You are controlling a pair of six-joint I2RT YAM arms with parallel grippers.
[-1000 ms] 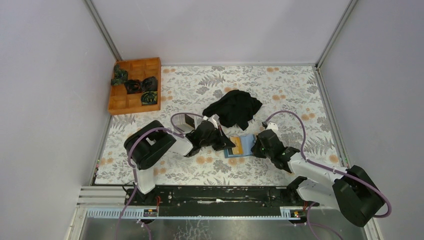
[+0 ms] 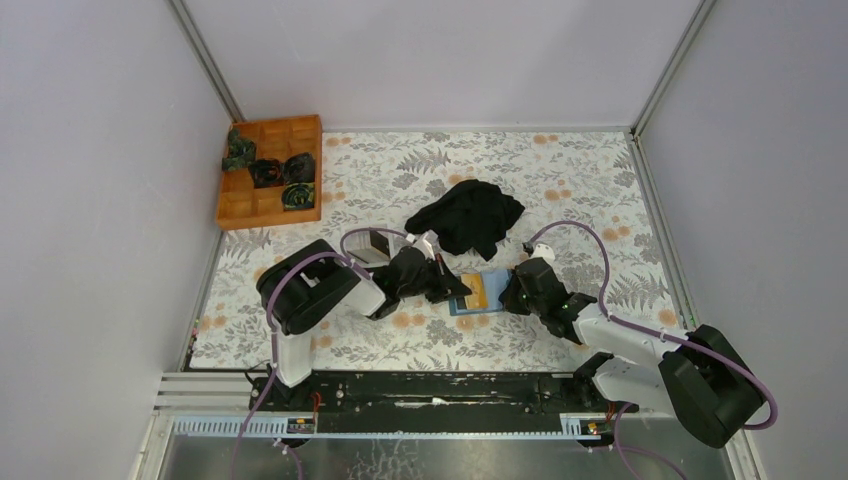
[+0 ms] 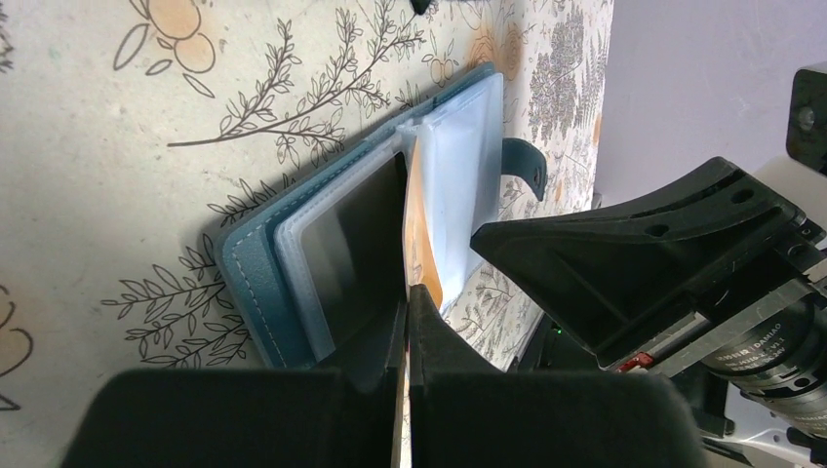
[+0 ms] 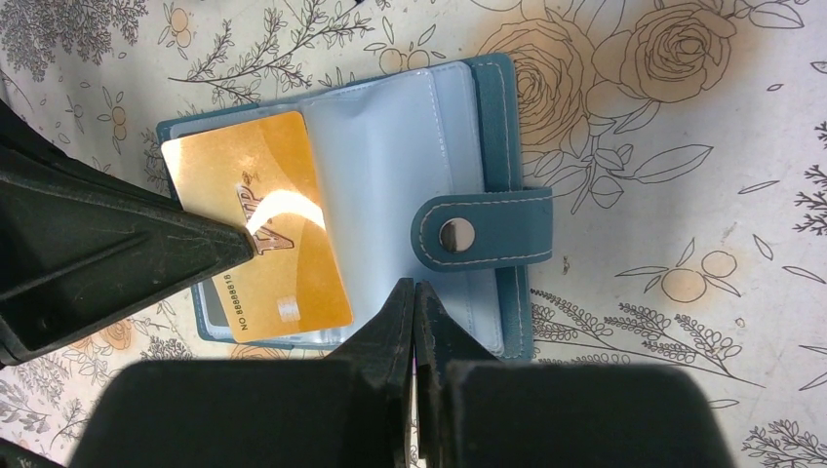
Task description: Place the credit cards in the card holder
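Note:
The blue card holder (image 4: 380,156) lies open on the patterned table, a gold credit card (image 4: 273,292) on its left part and a strap with a snap on its right. In the left wrist view the card (image 3: 420,234) is seen edge-on along a clear sleeve, right at the tips of my left gripper, which is shut; whether the card is between the fingers is unclear. My right gripper is shut over the holder's clear sleeves, right of the card, nothing visible between its fingers.
A black cloth (image 2: 462,215) lies behind the holder. A wooden compartment tray (image 2: 230,205) with dark items stands at the back left. A pale object (image 2: 362,250) lies behind the left arm. The table's right back is clear.
Both arms have shifted very slightly; the holder and card look unchanged in the top view.

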